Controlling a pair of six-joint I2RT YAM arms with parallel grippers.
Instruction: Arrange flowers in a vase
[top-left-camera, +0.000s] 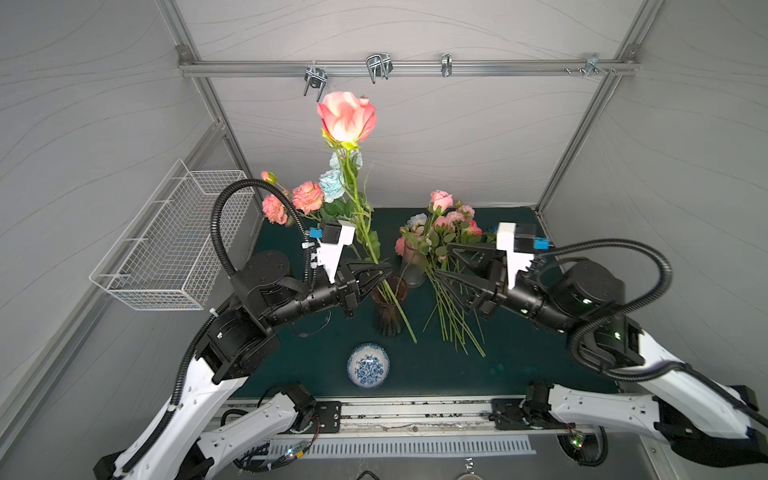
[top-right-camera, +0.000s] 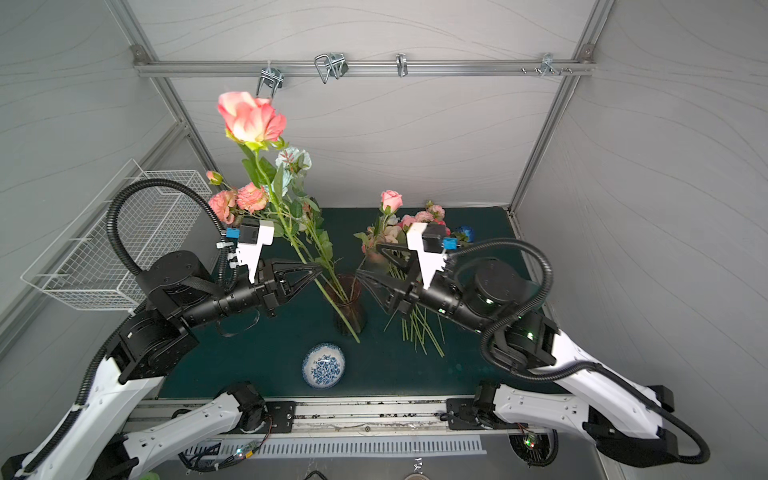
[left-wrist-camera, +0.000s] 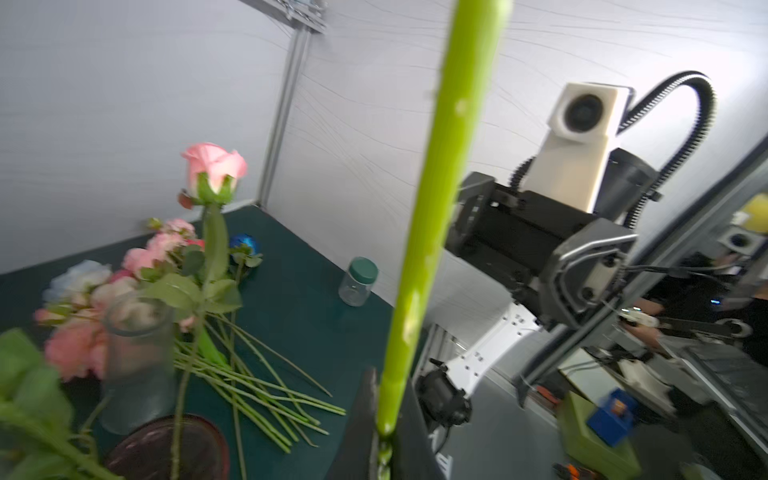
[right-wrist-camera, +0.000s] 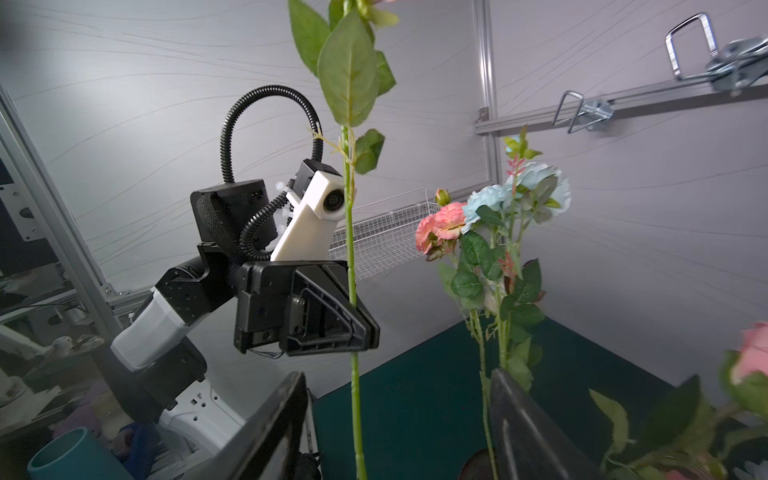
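A large pink rose stands upright in my left gripper, which is shut on its long stem, above the front of the vase. The brown vase holds pink and pale blue flowers leaning left. My right gripper is open and empty, to the right of the rose's stem. More flowers with loose stems lie on the table to the right, around a clear glass.
A blue-patterned dish sits at the front of the dark green table. A wire basket hangs on the left wall. A green-lidded jar stands at the table's right.
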